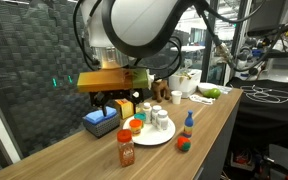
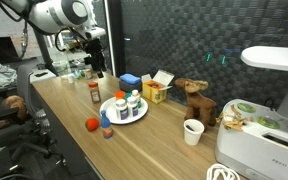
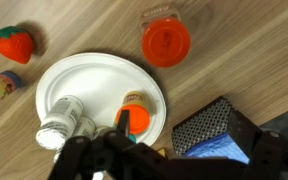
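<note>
My gripper (image 1: 114, 104) hangs open above the table, with nothing between its fingers. In the wrist view, its dark fingers (image 3: 246, 132) frame the space over the plate's edge and the table beside it. A small orange-lidded jar (image 3: 138, 112) stands on the white plate (image 3: 62, 78), with several white bottles (image 3: 61, 122) close by. Off the plate, a larger red-lidded jar (image 1: 126, 149) stands upright on the table. Beside the plate is a dark basket-like box (image 3: 203, 124) with blue in it, partly hidden by one finger in the wrist view.
A red strawberry-like item (image 1: 183, 144) and a blue bottle (image 1: 188, 125) sit near the table's front edge. Behind the plate are a yellow box (image 2: 158, 88) and a brown stuffed animal (image 2: 198, 101). A small white paper cup (image 2: 193, 131) stands farther along. Bare wood (image 1: 64, 160) lies left of the red-lidded jar.
</note>
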